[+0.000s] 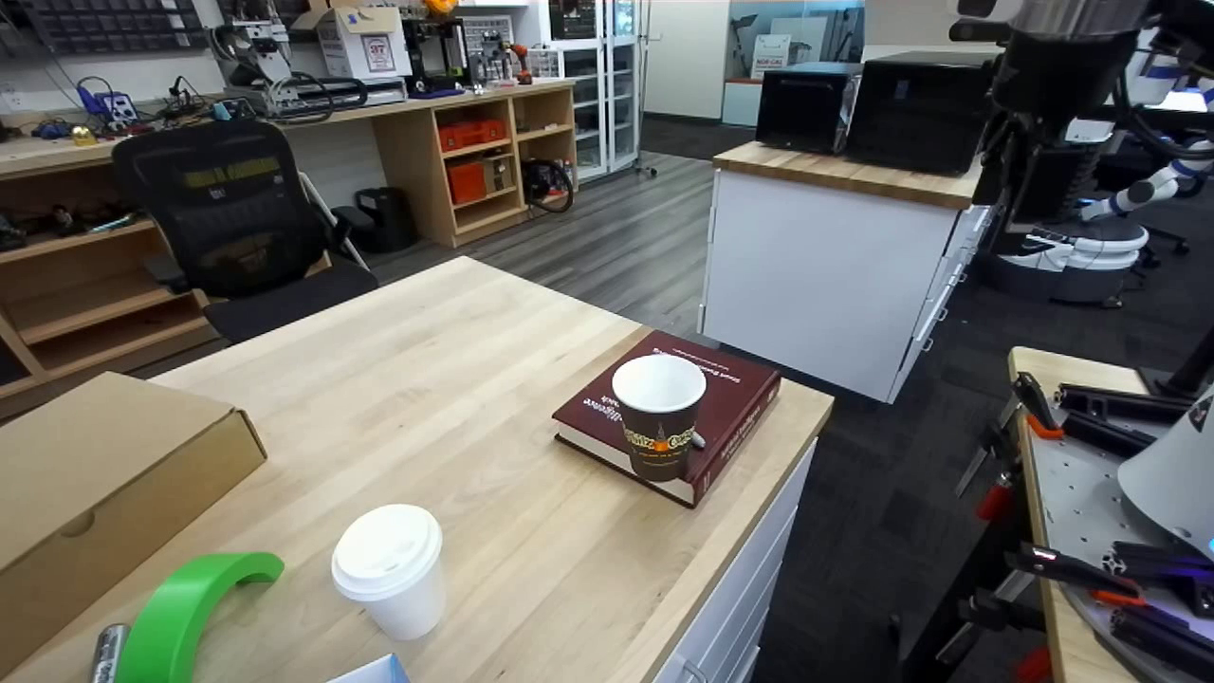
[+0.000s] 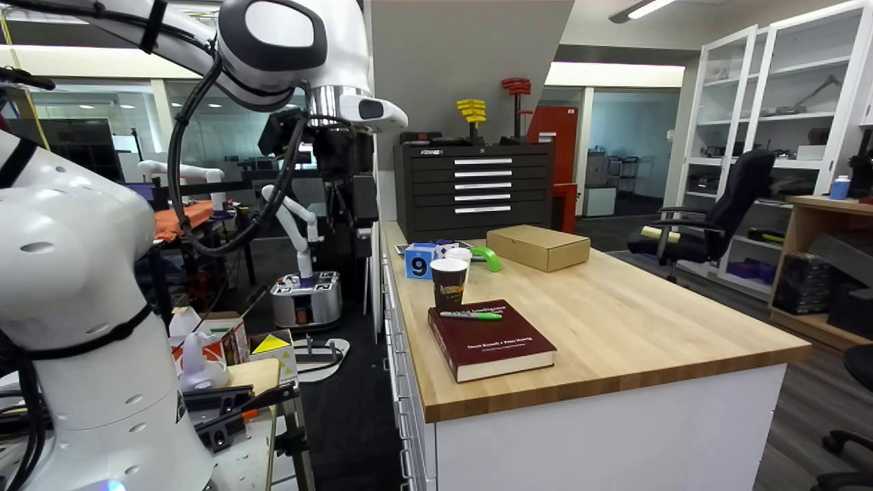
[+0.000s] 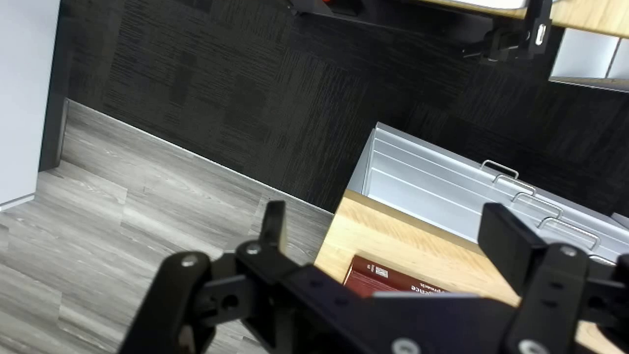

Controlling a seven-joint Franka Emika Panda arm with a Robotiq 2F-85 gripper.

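Observation:
My gripper is open, its two black fingers wide apart with nothing between them. In exterior view 2 it hangs from the white arm, high and to the left of the wooden table. A maroon book (image 2: 491,348) lies near the table's corner, partly hidden behind the gripper body in the wrist view. A green and grey marker (image 2: 470,315) rests on the book. A dark paper cup (image 1: 657,427) stands upright at the book's edge; whether its base touches the book I cannot tell. A white lidded cup (image 1: 393,569) stands farther along the table.
A cardboard box (image 1: 108,489), a green arch (image 1: 188,609) and a blue number block (image 2: 421,261) occupy the table's far end from the book. Much of the tabletop's middle is clear. Drawers with handles (image 3: 569,230) line one side of the table.

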